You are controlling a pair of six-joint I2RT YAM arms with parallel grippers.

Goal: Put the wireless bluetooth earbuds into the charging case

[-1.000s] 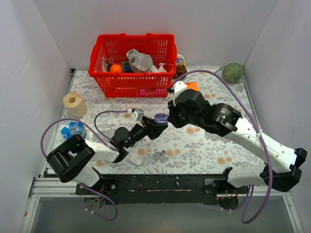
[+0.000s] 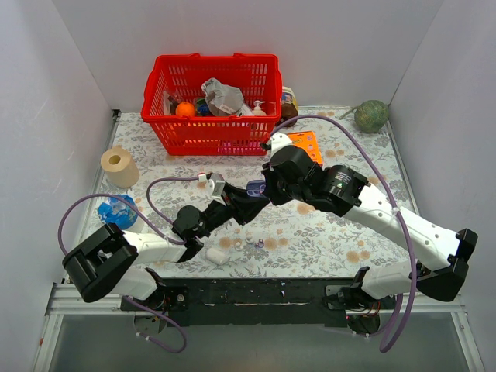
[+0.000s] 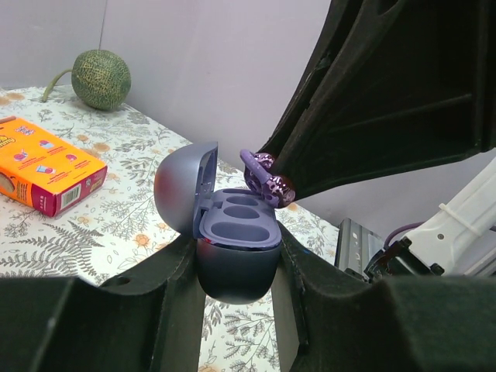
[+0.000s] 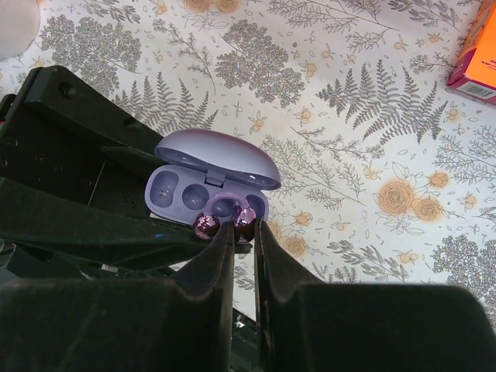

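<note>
The open charging case [image 3: 240,221] is clamped by my left gripper, its lid tipped back and its hollows bare in the left wrist view. A purple glittery clip-shaped earbud [image 3: 269,180] is pinched in my right gripper, just over one end of the case. In the right wrist view the earbud [image 4: 208,225] overlaps the end hollows of the case [image 4: 195,194]; whether it touches them I cannot tell. From above, both grippers meet at the case [image 2: 256,188], over the middle of the table. Another small purple earbud [image 2: 260,243] lies on the table.
Small pale items [image 2: 239,246] and a white piece [image 2: 217,256] lie near the front. A red basket [image 2: 209,139] stands behind, with an orange box [image 2: 308,145] right of it. A paper roll [image 2: 119,167] and a blue bag [image 2: 118,211] are at left.
My right arm has shifted left, bringing its gripper closer over the case. The left gripper has moved up and a little toward the front, along with its arm.
</note>
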